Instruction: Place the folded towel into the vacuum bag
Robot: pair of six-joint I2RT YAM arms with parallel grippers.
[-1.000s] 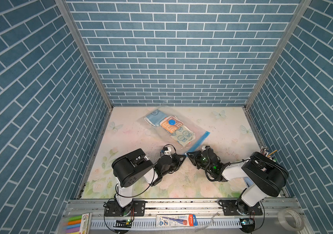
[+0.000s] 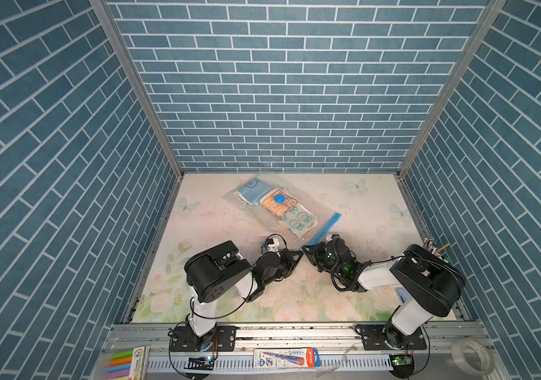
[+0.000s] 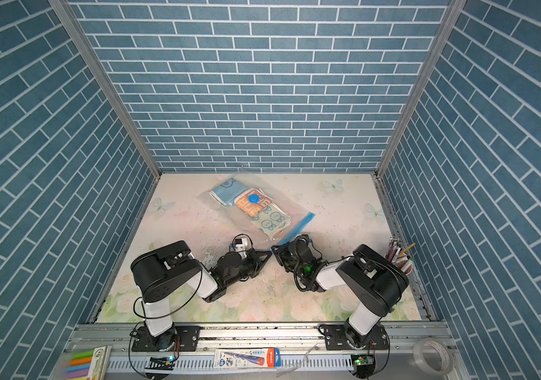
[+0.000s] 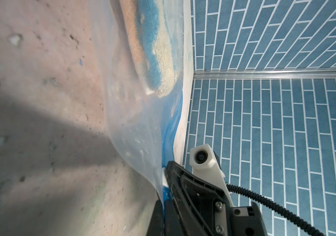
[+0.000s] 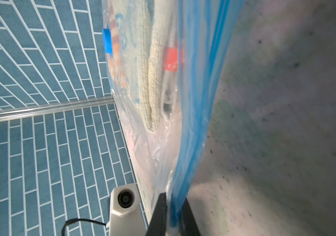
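The clear vacuum bag (image 2: 254, 218) lies slanted on the table, its blue zip strip (image 2: 324, 229) facing front right. Through the plastic show folded towels: a blue one (image 2: 252, 190), an orange one (image 2: 275, 204) and a pale green one (image 2: 299, 221). At the strip's near end, my left gripper is shut with the blue edge running between its fingers. Right beside it, my right gripper is shut on the zip strip, which is bunched between the fingertips. Whether the zip is sealed there cannot be told.
A blue round valve (image 2: 279, 198) sits on the bag's top. A cup of tools (image 3: 398, 254) stands at the right edge. Bare table (image 2: 378, 215) lies to the right of the bag. The two grippers are almost touching.
My right arm has shifted very slightly left along the strip's near end. The bag and towels look unmoved, and my left arm has hardly moved.
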